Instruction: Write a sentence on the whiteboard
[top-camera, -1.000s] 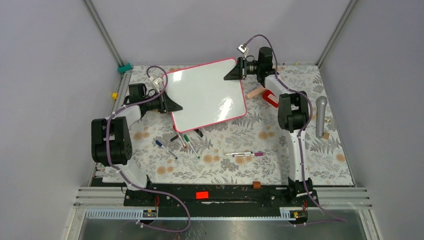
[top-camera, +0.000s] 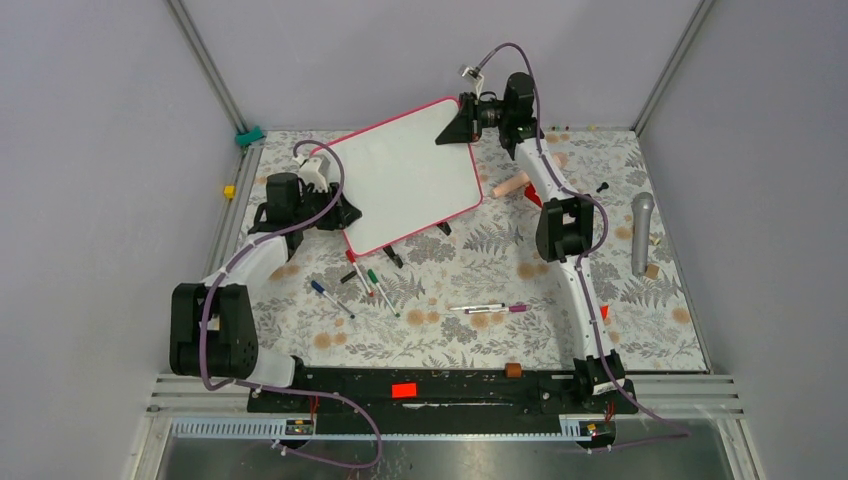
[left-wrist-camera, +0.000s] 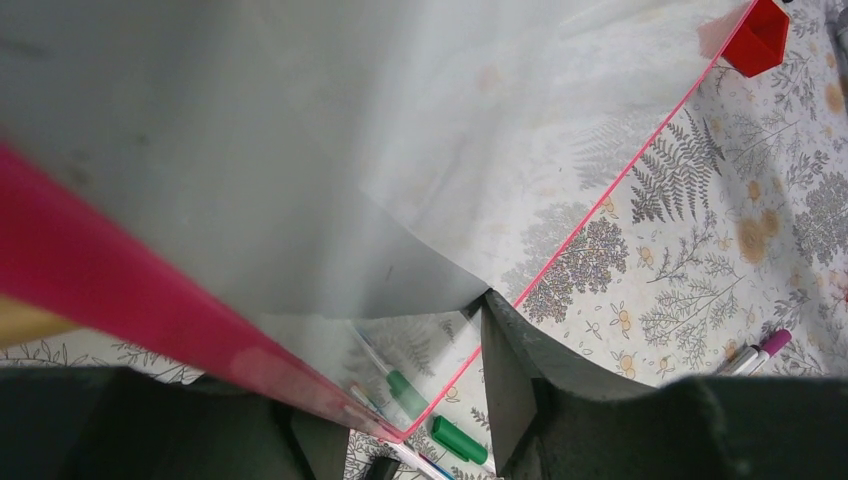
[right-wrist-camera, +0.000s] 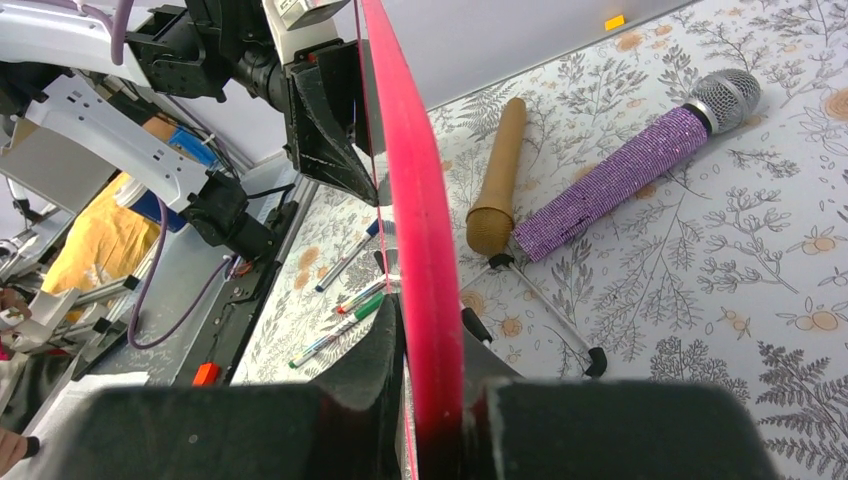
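Note:
The whiteboard (top-camera: 410, 180), blank with a pink rim, is tilted between both arms at the back of the table. My right gripper (top-camera: 444, 138) is shut on its upper right edge; the pink rim (right-wrist-camera: 425, 230) runs between the fingers in the right wrist view. At the left edge, my left gripper (top-camera: 352, 216) stands part open. In the left wrist view its fingers (left-wrist-camera: 505, 370) lie either side of the board's lower corner. A red pen (top-camera: 359, 274), a green pen (top-camera: 384, 294) and a blue pen (top-camera: 332, 299) lie in front of the board.
Thin black-tipped legs (top-camera: 392, 257) show below the board. Two more markers (top-camera: 495, 309) lie at front centre. A tan microphone (right-wrist-camera: 495, 180) and a purple one (right-wrist-camera: 630, 180) are near the board; a silver microphone (top-camera: 642, 235) lies far right. The front right table is mostly clear.
The whiteboard has moved back and left and leans more steeply in the top view. My right gripper moved with it, back and left. The left gripper shifted slightly left, its arm forward.

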